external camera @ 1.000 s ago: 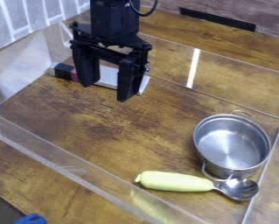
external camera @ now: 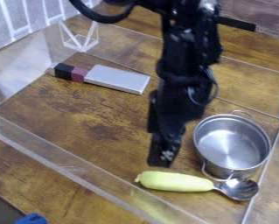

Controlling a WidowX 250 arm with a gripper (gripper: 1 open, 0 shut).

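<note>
The black gripper (external camera: pixel 165 143) hangs low over the middle-right of the wooden surface, blurred by motion, just left of a steel pot (external camera: pixel 230 148) and above a pale yellow elongated object (external camera: pixel 174 182). It looks open, though the blur hides detail, and nothing shows held. A metal spoon (external camera: pixel 237 188) lies at the right end of the yellow object, in front of the pot.
A silver cleaver with a dark handle lies at the back left, near a clear plastic wall. A blue object (external camera: pixel 31 219) is at the bottom left corner. The left-middle of the wooden surface (external camera: pixel 77 131) is clear.
The arm has swept down and to the right, from over the silver cleaver toward the pot and the yellow object. The objects on the surface have not visibly moved.
</note>
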